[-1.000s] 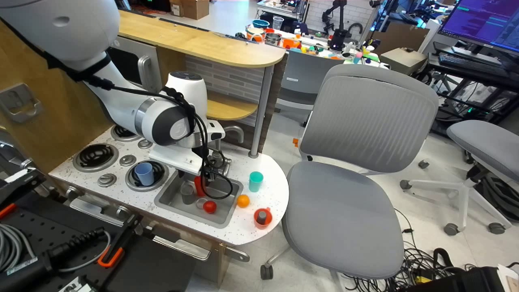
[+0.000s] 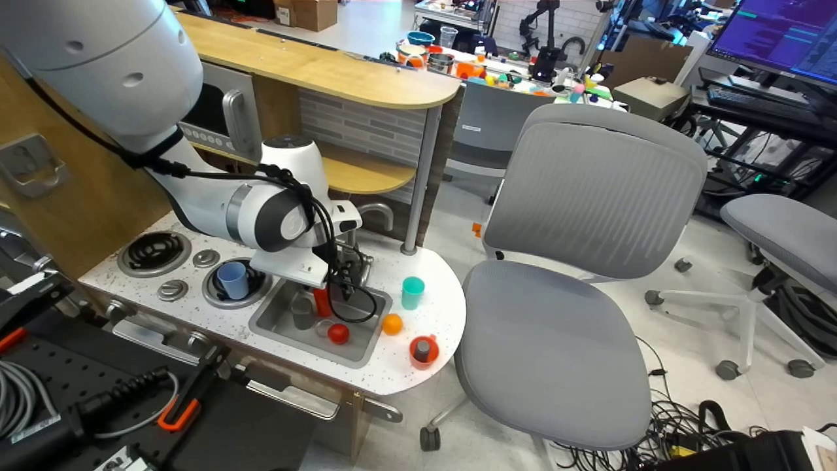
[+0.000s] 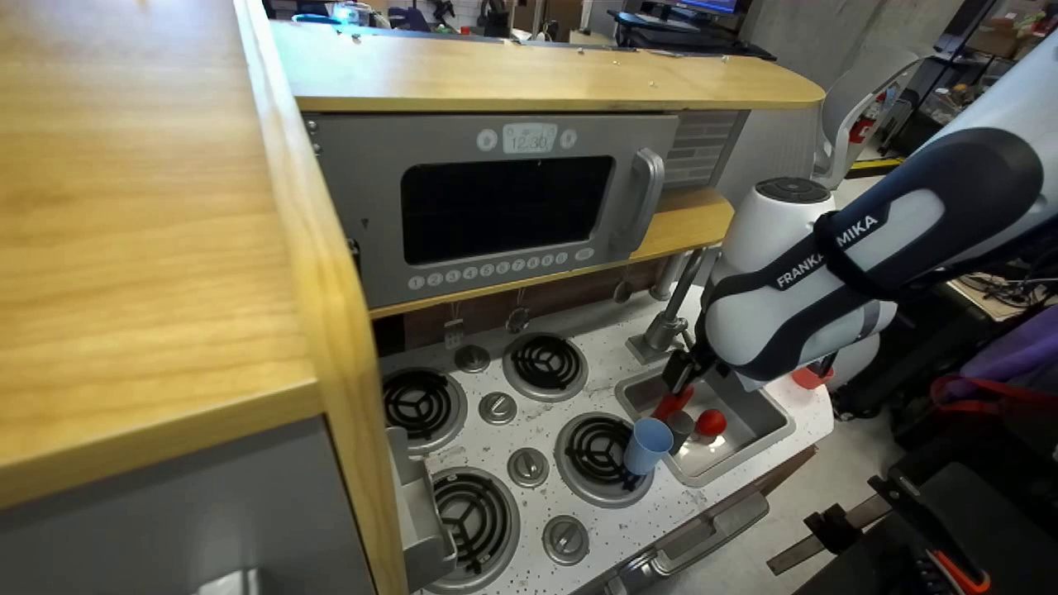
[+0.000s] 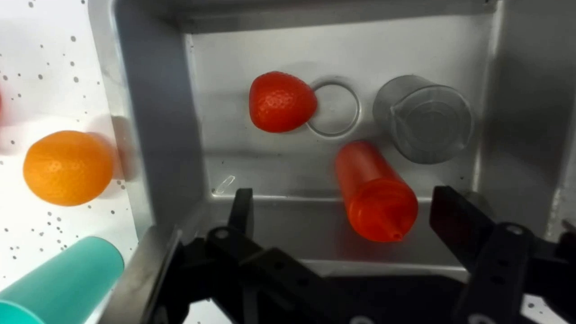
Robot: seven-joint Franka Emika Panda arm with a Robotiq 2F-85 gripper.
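Observation:
My gripper is open over the sink (image 4: pixel 237 156), its two fingers wide apart with nothing held. A red squeeze bottle (image 4: pixel 376 197) is in the sink, its nozzle end lying in view between the fingers but nearer the right one. I cannot tell whether it leans on the sink wall. Beyond it are a red strawberry-like toy (image 4: pixel 281 102) and a clear grey cup (image 4: pixel 426 119). In exterior view 1 the hand hangs over the sink's back side, hiding part of the bottle (image 2: pixel 322 302).
Beside the sink on the counter are an orange (image 2: pixel 392 323), a teal cup (image 2: pixel 412 292) and a red cup (image 2: pixel 424 350) with a dark thing inside. A blue cup (image 3: pixel 646 445) is on a burner by the sink. The faucet (image 3: pixel 666 322) rises behind the sink.
My arm has come down a little, bringing the hand lower over the sink. The objects in the sink and on the counter look unmoved.

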